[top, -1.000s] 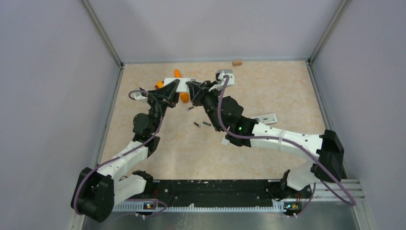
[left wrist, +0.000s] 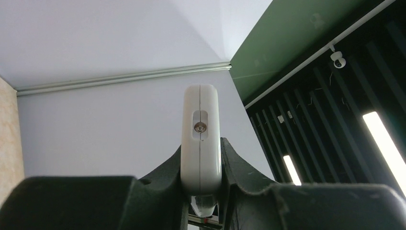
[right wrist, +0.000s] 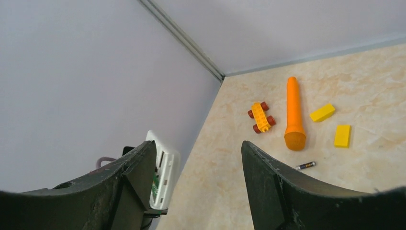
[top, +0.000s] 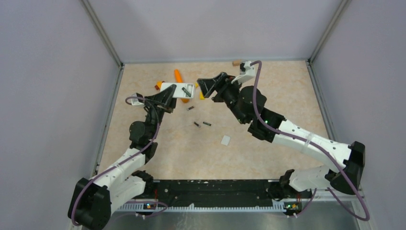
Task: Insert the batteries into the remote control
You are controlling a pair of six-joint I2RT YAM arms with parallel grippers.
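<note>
The white remote (top: 174,93) is held aloft in my shut left gripper (top: 169,96), with its battery compartment and a green battery (top: 186,91) showing in the top view. It fills the middle of the left wrist view end-on (left wrist: 200,153) and appears at lower left in the right wrist view (right wrist: 166,177). My right gripper (top: 206,85) stands open just right of the remote, nothing between its fingers. Loose batteries lie on the table (top: 196,124). A small white piece (top: 225,140), perhaps the cover, lies nearer the front.
Behind the remote lie an orange club-like toy (right wrist: 294,115), a yellow toy car (right wrist: 260,116) and yellow blocks (right wrist: 342,136). A wooden block (top: 236,63) sits at the back edge. Walls border the table; its front middle is fairly clear.
My right gripper has pulled away from the remote to the right and upward in the top view, uncovering the battery. My left gripper has shifted slightly left with the remote.
</note>
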